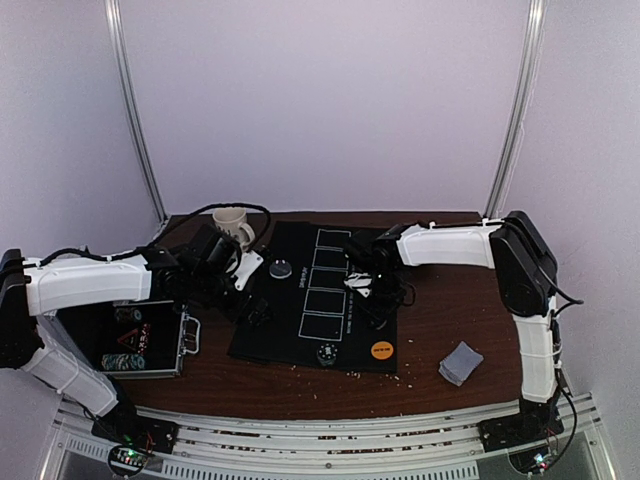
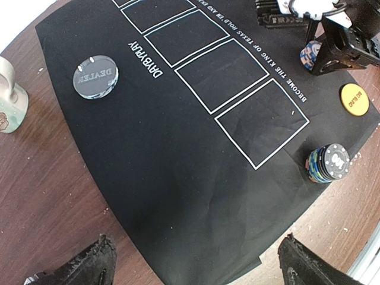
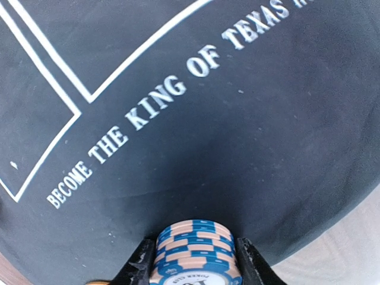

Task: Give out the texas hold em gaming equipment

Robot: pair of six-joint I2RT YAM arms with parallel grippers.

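Note:
My right gripper is shut on a blue and pink chip stack, low over the mat's right part; the left wrist view shows it there at top right. My left gripper stands open and empty over the mat's left edge. On the black mat (image 2: 166,178) lie a dealer button (image 2: 95,77), a yellow big blind button (image 2: 354,99) and another chip stack (image 2: 328,163) near the front edge. A deck of cards (image 1: 460,362) rests on the wood at front right.
An open aluminium case (image 1: 150,368) with chips sits at the left, partly under the left arm. A mug (image 1: 233,222) stands at the back left, beside the mat. The wood right of the mat is mostly clear.

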